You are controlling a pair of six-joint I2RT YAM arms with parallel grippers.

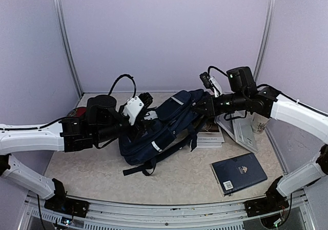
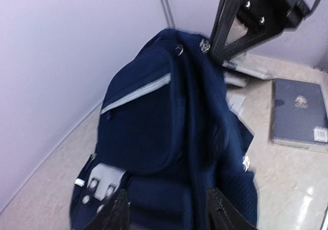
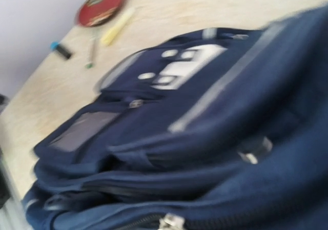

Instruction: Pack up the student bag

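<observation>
A dark navy backpack [image 1: 177, 120] is held tilted above the table, its upper end raised to the right and its lower end near the table in the middle. My right gripper [image 1: 200, 107] is shut on fabric at that upper end; in the left wrist view its dark fingers [image 2: 225, 22] meet the cloth. In the right wrist view the bag [image 3: 154, 138] fills most of the picture, with zips and a white patch, and no fingers show. My left gripper stands with fingers apart over the bag's front, near the white patch [image 2: 105, 181].
A dark blue book [image 1: 239, 173] lies at the front right. White books [image 1: 210, 138], a grey case [image 1: 243, 132] and a cup [image 1: 259, 122] stand behind it. A round, red patterned thing [image 3: 102, 7], a yellow stick [image 3: 118, 26] and a marker [image 3: 61, 50] lie at the left.
</observation>
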